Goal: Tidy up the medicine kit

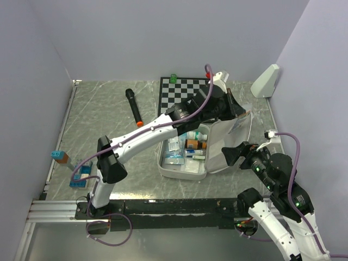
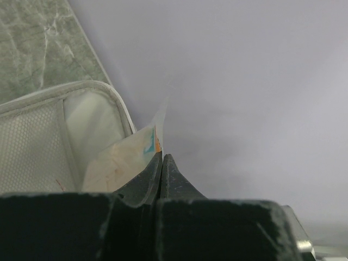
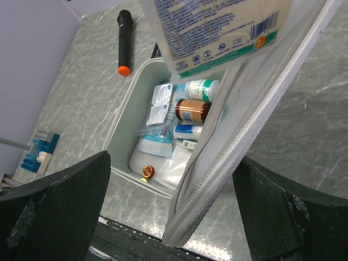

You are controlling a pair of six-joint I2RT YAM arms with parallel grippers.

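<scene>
My left gripper [image 1: 237, 110] is shut on a clear printed packet, held at the open lid of the medicine kit; in the right wrist view the packet [image 3: 220, 27] hangs above the lid. The white kit base [image 1: 173, 173] holds bottles [image 3: 191, 110], blister packs [image 3: 158, 113], bags and boxes. My right gripper [image 1: 235, 153] is open, with the lid's edge [image 3: 209, 187] between or just in front of its fingers.
A checkerboard [image 1: 174, 89] lies behind the kit, a black microphone [image 1: 133, 106] to its left. Blue block pieces [image 1: 79, 176] sit at the left edge, a white object [image 1: 265, 81] at the back right. Left of the kit are the blue block pieces and the microphone.
</scene>
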